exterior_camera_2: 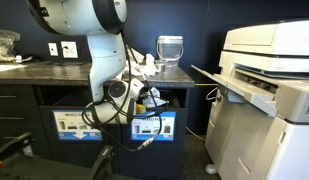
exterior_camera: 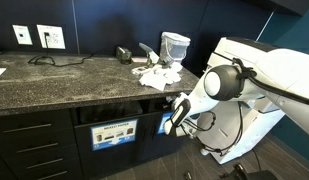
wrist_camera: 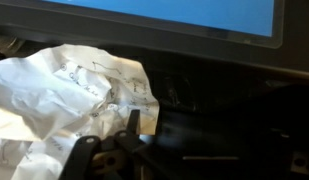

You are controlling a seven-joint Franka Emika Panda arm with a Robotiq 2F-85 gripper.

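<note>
Crumpled white paper with dark print (wrist_camera: pixel 79 90) fills the left of the wrist view, inside a dark bin. Along the top of that view runs a bright blue panel (wrist_camera: pixel 194 12) in a dark frame. My gripper shows as a black shape at the bottom edge, open, close to the right side of the paper; its outline is hard to make out against the dark bin. In exterior view 2, my arm (exterior_camera_2: pixel 112 75) bends down over the bins below the counter, with the gripper itself largely hidden.
Two labelled paper bins carry a left label (exterior_camera_2: pixel 79 125) and a right label (exterior_camera_2: pixel 154 128). White crumpled material (exterior_camera: pixel 159 77) and a clear-white bucket (exterior_camera: pixel 175 47) stand on the dark counter (exterior_camera: pixel 69 82). A white machine (exterior_camera_2: pixel 259 75) rises on the right.
</note>
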